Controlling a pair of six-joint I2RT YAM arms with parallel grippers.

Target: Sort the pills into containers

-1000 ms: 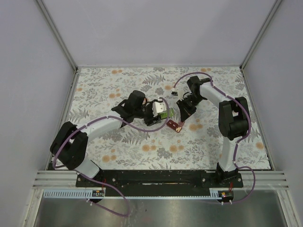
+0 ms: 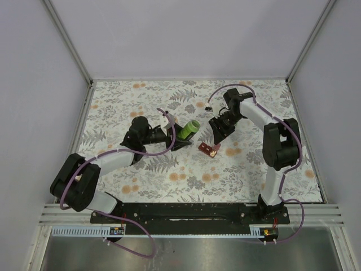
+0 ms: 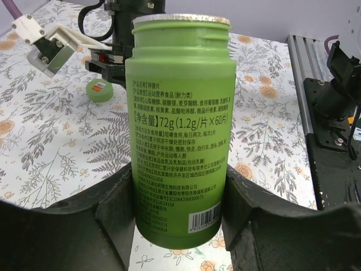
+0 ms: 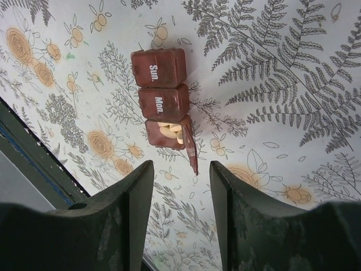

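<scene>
A green labelled bottle (image 3: 180, 135) fills the middle of the left wrist view, with my left gripper shut around its lower part. In the top view the bottle (image 2: 190, 129) is held above the table, its mouth up and leaning right. The brown pill box (image 4: 163, 103) lies on the cloth, its "Sun." and "Mon." lids closed. Its third compartment stands open with several pale pills (image 4: 171, 131) inside, its lid (image 4: 190, 148) raised. My right gripper is open over that end of the box, the raised lid showing in the gap between its fingers, not gripped.
A round green cap (image 3: 99, 90) lies on the cloth near the right arm. The flowered cloth (image 2: 130, 175) is otherwise clear around the box. A black rail (image 2: 197, 210) runs along the front edge.
The left gripper has drawn the bottle back left, away from the box, and turned it from strongly tipped to more upright. The right gripper has shifted slightly, its fingers now looking farther apart.
</scene>
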